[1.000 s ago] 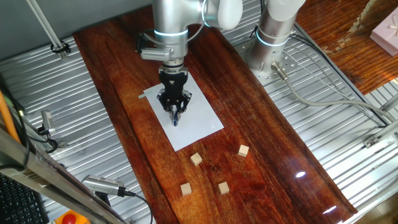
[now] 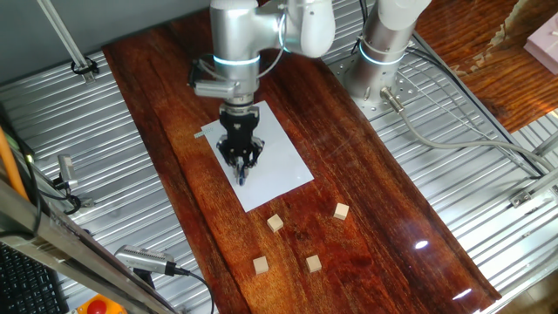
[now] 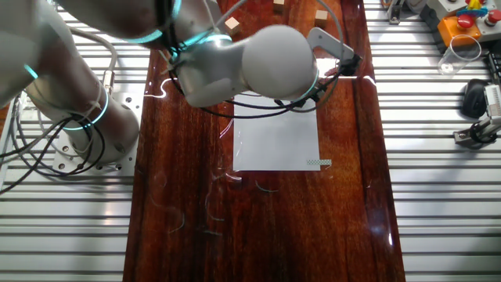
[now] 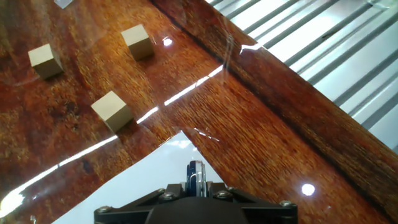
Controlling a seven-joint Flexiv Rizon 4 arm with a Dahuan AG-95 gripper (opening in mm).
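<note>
My gripper [image 2: 241,174] is over the white paper [image 2: 283,170], near its left edge in exterior view 1. Seen in the wrist view, the fingertips [image 4: 192,177] are together, narrow, dark blue and pale. Whether something thin sits between them is unclear, and so is whether they touch the sheet. Past the paper's near end lie several small wooden cubes: one nearest the sheet [image 2: 275,223], another to its right [image 2: 341,211], and two farther off, a left cube [image 2: 261,265] and a right cube [image 2: 314,263]. In exterior view 2 the arm hides the gripper's tips.
Dark wooden board [image 2: 384,227] surrounds the paper, with bare room on its right side. A small patterned strip [image 3: 318,162] lies at one corner of the sheet. Ribbed metal tabletop [image 2: 96,148] borders the board. A camera [image 2: 145,259] stands off its left edge.
In exterior view 1 my gripper has shifted a little to the left over the paper, toward its left edge. The cubes and the sheet are where they were.
</note>
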